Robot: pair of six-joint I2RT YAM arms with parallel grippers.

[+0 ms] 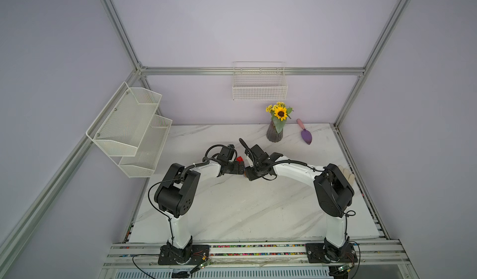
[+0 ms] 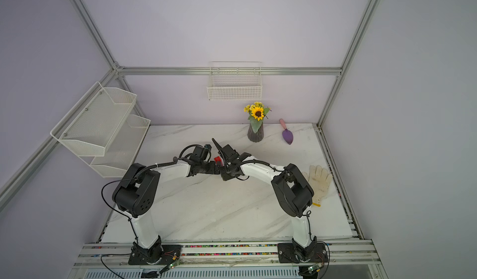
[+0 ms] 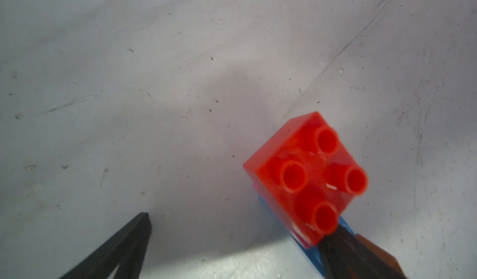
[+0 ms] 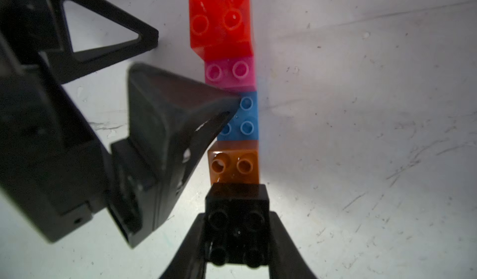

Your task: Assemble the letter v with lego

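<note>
A row of bricks lies on the white table: a red brick (image 4: 220, 20) at the far end, a pink brick (image 4: 229, 73), a blue brick (image 4: 242, 120) and an orange-brown brick (image 4: 234, 164). The red one sits higher than the pink. Between the fingers of my right gripper is a black brick (image 4: 236, 224), at the near end of the orange-brown one; whether the two are joined I cannot tell. My left gripper is open, one finger (image 3: 342, 256) over the blue brick and the other out over bare table. In the top views the arms mostly cover the row.
The two grippers are very close together at mid-table. A vase of sunflowers (image 1: 274, 130) and a purple trowel (image 1: 306, 136) are at the back right. A glove (image 2: 319, 182) lies at the right edge. The front of the table is clear.
</note>
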